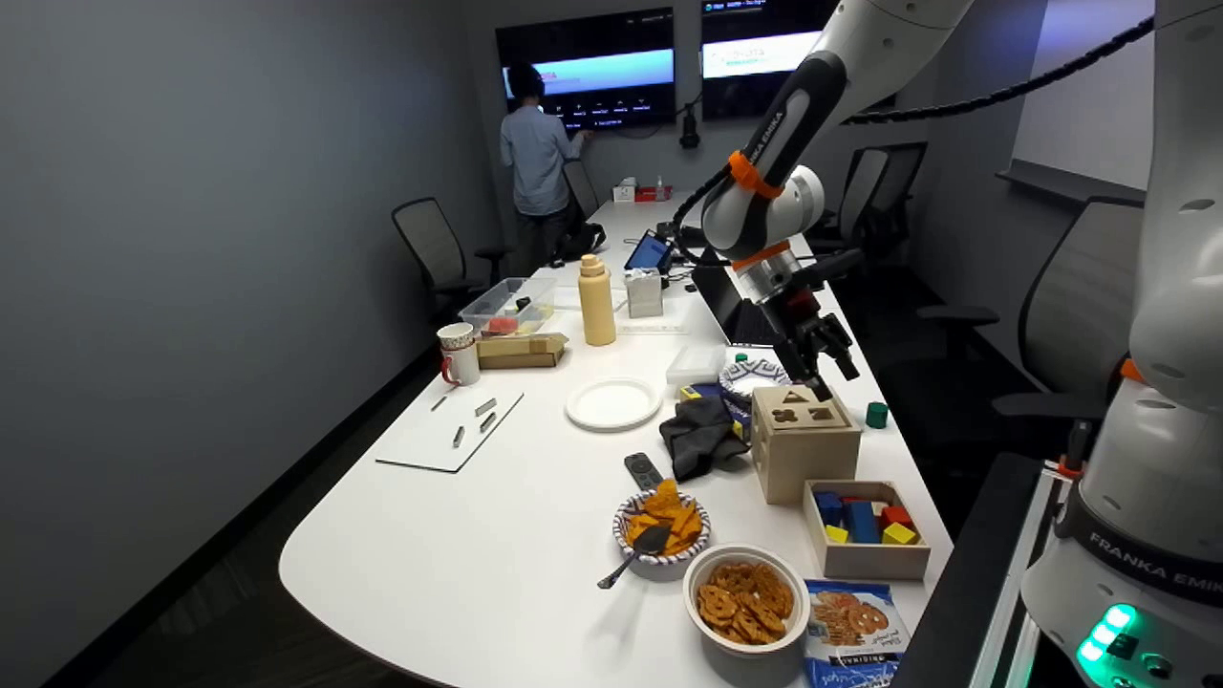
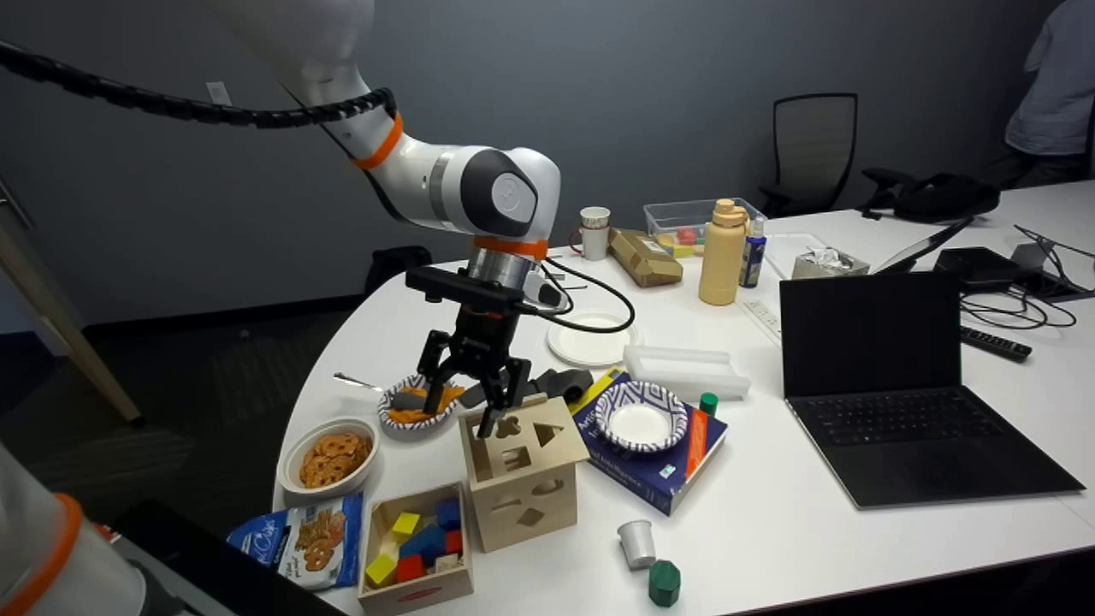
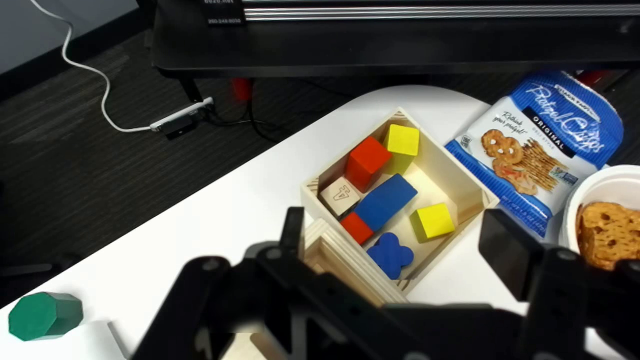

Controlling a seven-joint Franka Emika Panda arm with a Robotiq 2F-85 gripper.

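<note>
My gripper (image 2: 494, 405) hangs open, tilted, over the wooden shape-sorter box (image 2: 533, 505), with nothing between its fingers. In the wrist view the fingers (image 3: 292, 231) stand wide apart. Between and beyond them lies an open wooden tray (image 3: 460, 183) against the sorter. It holds a blue flower-shaped block (image 3: 391, 255), a long blue block (image 3: 387, 198), a yellow block (image 3: 433, 222), a red block (image 3: 367, 161) and several others. The sorter's top has cut-out holes, one of them triangular. A green block (image 2: 664, 582) lies apart on the table near a small grey cup (image 2: 637, 543).
Close to the tray are a pretzel bag (image 1: 857, 631), a pretzel bowl (image 1: 746, 600) and a chip bowl (image 1: 661, 523) with a spoon. Behind the sorter lie a book (image 2: 662, 482) bearing a patterned bowl (image 2: 642, 417), and a dark cloth (image 1: 700, 437). A laptop (image 2: 873, 354) stands farther off. The table's front left is clear.
</note>
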